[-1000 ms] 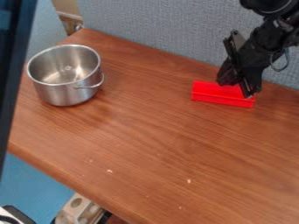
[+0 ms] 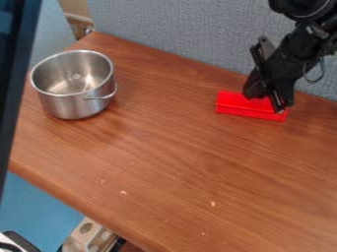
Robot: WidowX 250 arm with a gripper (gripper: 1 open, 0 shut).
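A bright red rectangular object (image 2: 243, 111), like a shallow box or tray, lies on the wooden table at the right, near the back. My black gripper (image 2: 271, 95) is down at its right part, partly over it; its fingertips are dark and small, and whether anything is between them is unclear. A steel pot (image 2: 74, 104) with wire handles stands upright at the left of the table.
A grey padded wall (image 2: 184, 30) runs along the back. The middle and front of the wooden table (image 2: 171, 177) are clear. A dark vertical edge fills the far left; the table's left edge drops to a blue surface below.
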